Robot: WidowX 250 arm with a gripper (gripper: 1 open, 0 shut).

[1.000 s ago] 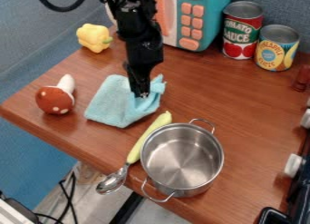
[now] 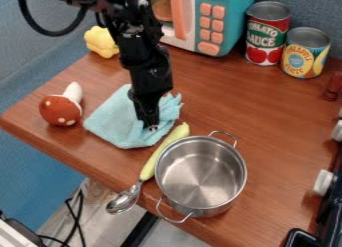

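Observation:
My black gripper (image 2: 152, 119) reaches down from the top onto a light blue cloth (image 2: 110, 123) lying crumpled on the wooden table, left of centre. The fingertips are dark and small at the cloth's right part; whether they are open or shut on it cannot be told.
A toy mushroom (image 2: 60, 109) is at left, a yellow pepper behind. A spoon (image 2: 124, 198) with a yellow-green handle and a steel pot (image 2: 201, 181) are in front. Cans (image 2: 266, 36) and a toy microwave (image 2: 214, 21) stand at the back. The middle right is clear.
The gripper has moved slightly down and to the left on the cloth, and the cloth's right part has shifted a little with it.

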